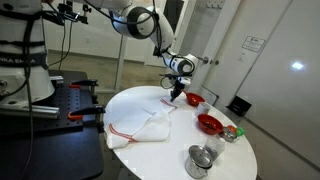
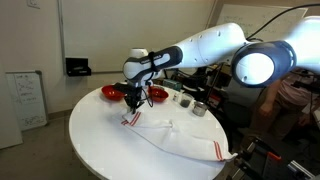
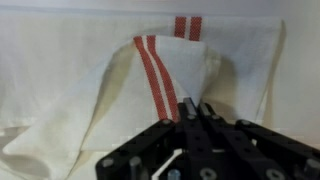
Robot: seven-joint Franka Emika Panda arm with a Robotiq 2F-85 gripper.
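Observation:
A white towel with red stripes [image 1: 140, 122] lies spread and wrinkled on the white round table. Its folded far end, with a red stripe pair, shows under my gripper in the wrist view. The gripper [image 1: 173, 98] is low over that end, pointing down, at the table's far side; in the second exterior view the gripper [image 2: 132, 106] is at the towel's left end. Its fingertips look close together at the edge of the cloth fold. Whether cloth is between them cannot be made out.
Red bowls [image 1: 210, 124] stand along the table's right side, with a metal pot [image 1: 198, 160] and clear glasses near them. Another red bowl [image 2: 111, 94] is close behind the gripper. Open table lies in front of the towel in the second exterior view.

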